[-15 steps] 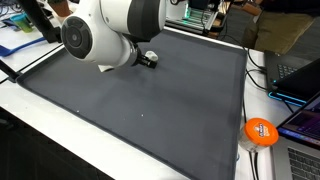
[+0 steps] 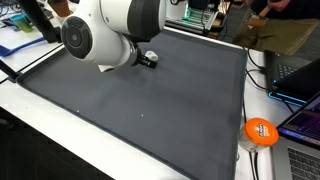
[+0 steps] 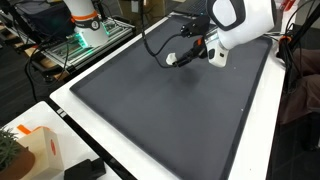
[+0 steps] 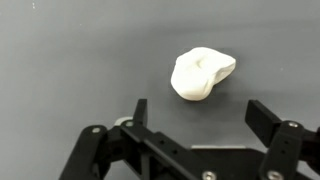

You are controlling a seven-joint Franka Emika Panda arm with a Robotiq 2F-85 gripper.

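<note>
A small, crumpled-looking white object (image 4: 202, 72) lies on the dark grey board (image 4: 60, 60), just beyond my fingertips in the wrist view. In that view my gripper stands open, its two black fingers wide apart and nothing between them. Exterior view 1 shows the white object (image 2: 151, 56) at the far side of the board, close to the gripper (image 2: 146, 62). From the other side, exterior view 2 has the white object (image 3: 171, 58) right beside the gripper's dark fingers (image 3: 186, 58). Part of a pale thing (image 4: 124, 121) shows behind the left finger; what it is I cannot tell.
A jar with an orange lid (image 2: 261, 132) and laptops (image 2: 298, 158) stand off the board's right side in exterior view 1. A potted plant (image 3: 12, 155) is at the lower left in exterior view 2. Most of the board's middle and front is clear.
</note>
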